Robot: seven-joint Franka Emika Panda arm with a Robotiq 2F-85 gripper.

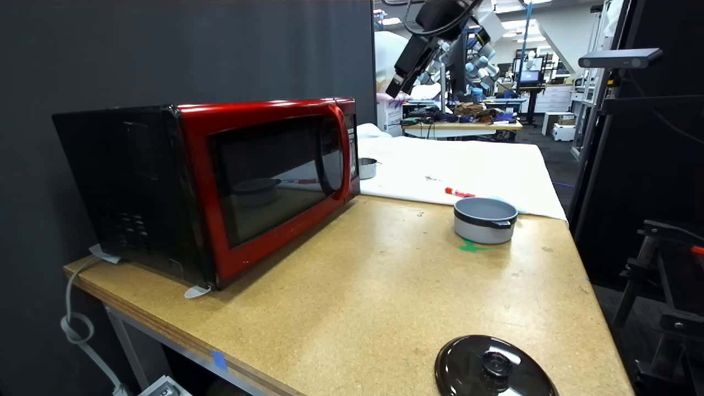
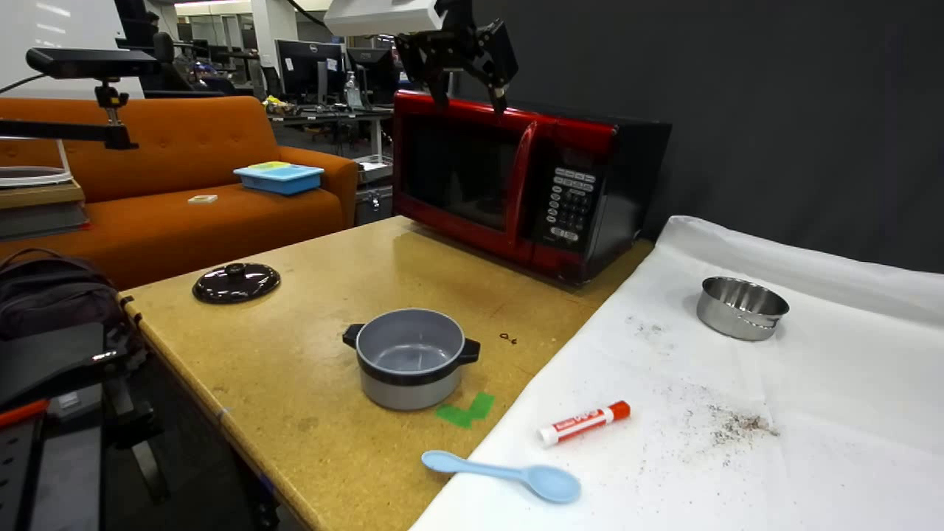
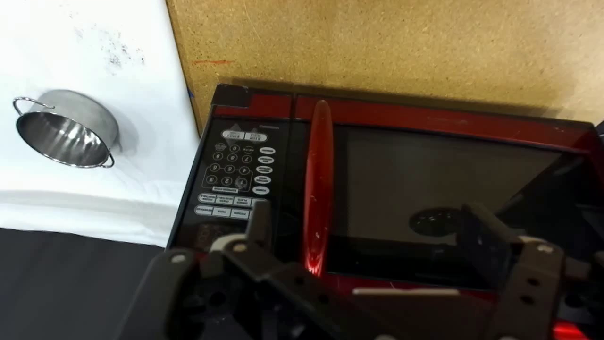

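Note:
A red and black microwave stands on the wooden table with its door shut. Its curved red handle runs beside the keypad in the wrist view. My gripper is open, its two fingers well apart and nothing held between them. In the wrist view one finger appears over the keypad side and the other over the door window, with the handle lying between them in the picture. From exterior view 2, the gripper hangs in the air at about the height of the microwave's top, apparently clear of the handle.
On the wood sit a grey pot and a black lid. A steel pot, a red marker and a blue spoon lie on or partly on the white cloth. Bare wood lies before the microwave.

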